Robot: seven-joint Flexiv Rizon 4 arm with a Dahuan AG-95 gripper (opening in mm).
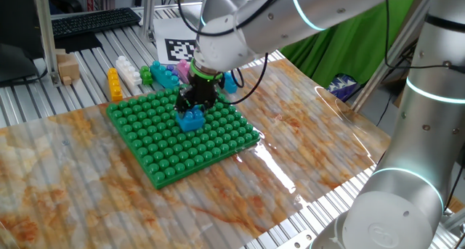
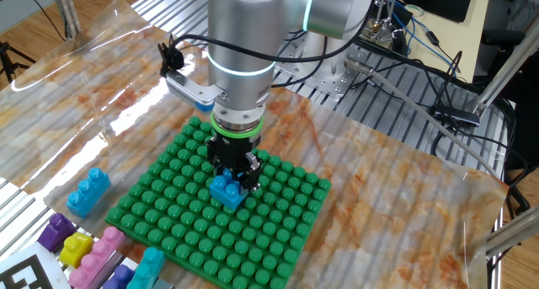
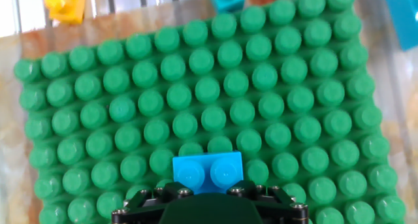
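A small blue brick [image 1: 191, 120] with studs on top is over the middle of the green studded baseplate [image 1: 156, 178]. My gripper [image 2: 236, 178] points down, its black fingers shut on the blue brick [image 2: 226, 192]. In the wrist view two studs of the blue brick [image 3: 208, 172] stick out beyond the gripper, whose dark body covers the rest. Whether the brick's underside touches the baseplate studs or hovers just over them, I cannot tell.
Loose bricks lie along the plate's far side in the first exterior view: yellow [image 1: 114, 84], white [image 1: 128, 71], teal [image 1: 165, 74] and pink [image 1: 183, 70]. A longer blue brick [image 2: 88, 192] rests beside the plate. The marbled sheet [image 1: 65, 176] in front is clear.
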